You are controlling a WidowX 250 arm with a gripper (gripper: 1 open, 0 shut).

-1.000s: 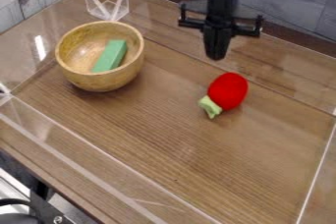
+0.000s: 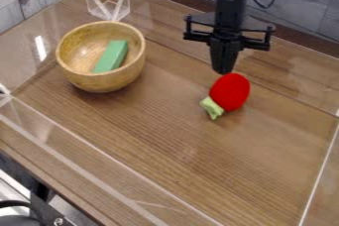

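My black gripper (image 2: pixel 225 47) hangs over the back of the wooden table, its fingertips above and behind a red oval object (image 2: pixel 229 93) with a pale green piece (image 2: pixel 211 107) at its lower left. The gripper looks shut, nothing visible between its fingers. At the left, a tan bowl (image 2: pixel 85 42) holds a green block (image 2: pixel 114 57).
A clear, wispy object (image 2: pixel 109 4) lies behind the bowl near the back left. The front and right of the table (image 2: pixel 185 170) are bare. A dark cable or part (image 2: pixel 20 210) shows at the lower left corner.
The gripper has come down from higher at the back and shifted slightly right over the last second. The objects on the table have not visibly moved.
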